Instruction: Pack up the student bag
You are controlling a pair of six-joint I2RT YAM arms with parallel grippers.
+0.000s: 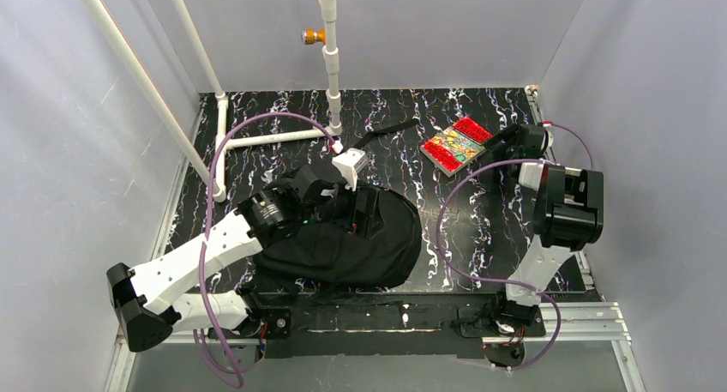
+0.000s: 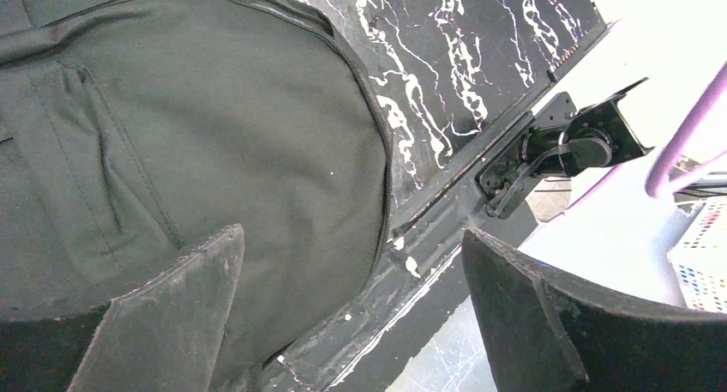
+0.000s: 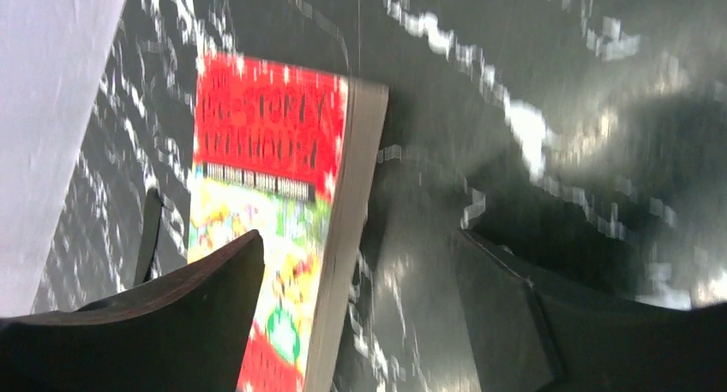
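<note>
A red book with a colourful cover (image 1: 458,144) lies flat on the black marble table at the back right. My right gripper (image 1: 499,141) is just beside its right end; in the right wrist view the book (image 3: 267,126) shows blurred between and beyond the parted fingers, with nothing clearly gripped. A black fabric bag (image 1: 334,250) lies slumped at the front left of the table, its zipped edge curving round in the left wrist view. My left gripper hangs open over the bag (image 2: 214,126), nothing between its fingers.
White pipe framework (image 1: 276,138) stands at the back left, with a black strap (image 1: 393,128) beside it. Bare marble (image 1: 459,229) is clear between bag and right arm. Grey walls bound the table at sides and back.
</note>
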